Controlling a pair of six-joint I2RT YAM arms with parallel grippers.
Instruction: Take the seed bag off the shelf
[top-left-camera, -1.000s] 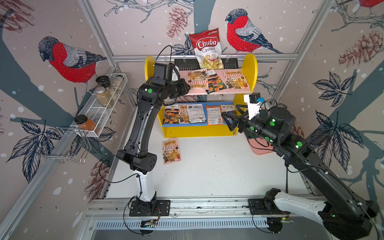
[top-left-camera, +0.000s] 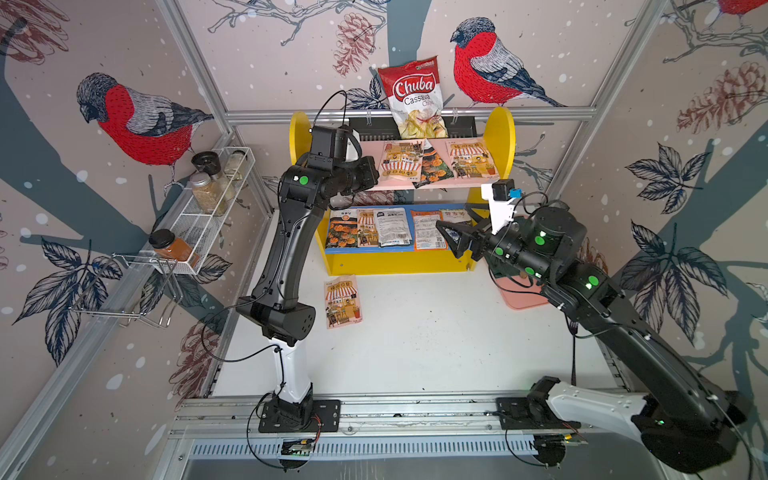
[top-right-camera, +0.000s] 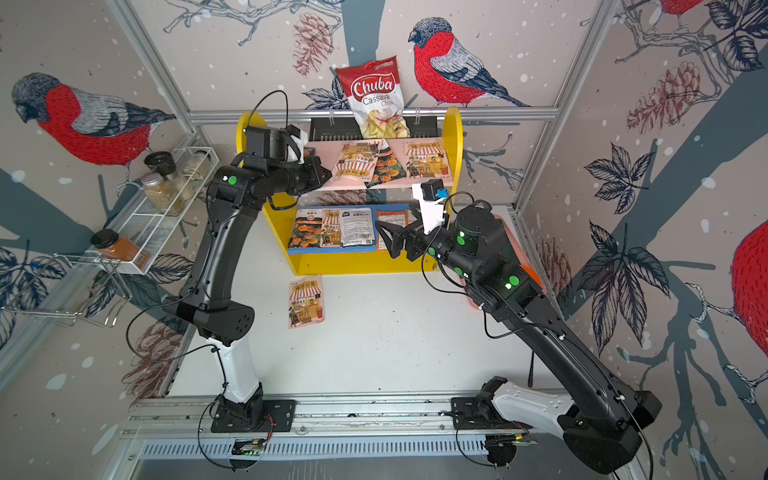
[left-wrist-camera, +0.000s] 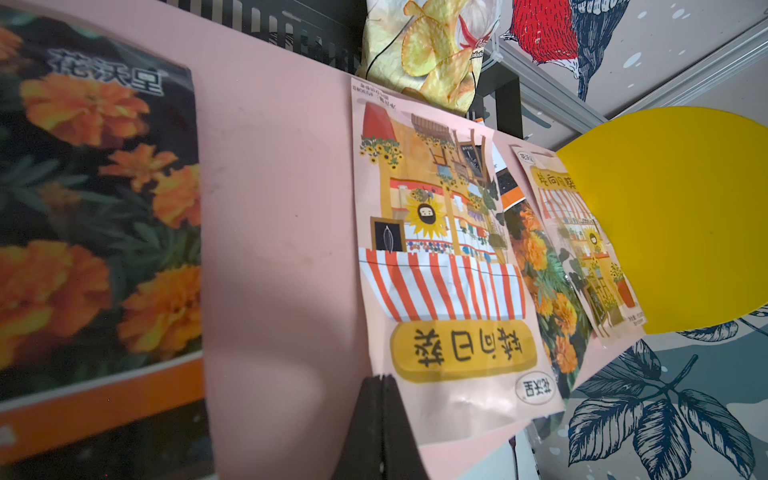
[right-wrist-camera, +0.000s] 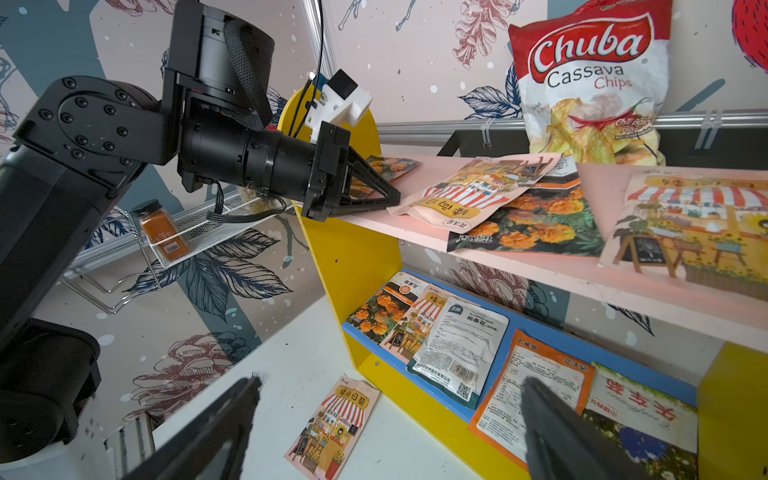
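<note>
On the pink top shelf (left-wrist-camera: 280, 264) lies a sunflower seed bag (left-wrist-camera: 448, 272), striped red and white. My left gripper is shut at its near left corner, with nothing between the fingers; the bag lies outside them. In the right wrist view the left gripper points at the edge of the same bag (right-wrist-camera: 472, 192). A marigold bag (right-wrist-camera: 552, 220) is partly beneath it, and another sunflower bag (right-wrist-camera: 696, 228) lies farther right. My right gripper stands open and empty, its blurred fingers wide apart in front of the lower shelf.
A Chuba chips bag (top-left-camera: 416, 96) stands behind the top shelf. Several seed bags lie on the blue lower shelf (top-left-camera: 412, 220). One sunflower bag (top-left-camera: 343, 302) rests on the white table (top-left-camera: 424, 336), mostly clear. A wire rack (top-left-camera: 208, 216) with jars hangs at left.
The fingers of my left gripper closed at the corner of the striped seed bag on the top shelf but didn't catch it. The sunflower bag beside them has slid right, covering more of the marigold bag. The right arm has shifted slightly.
</note>
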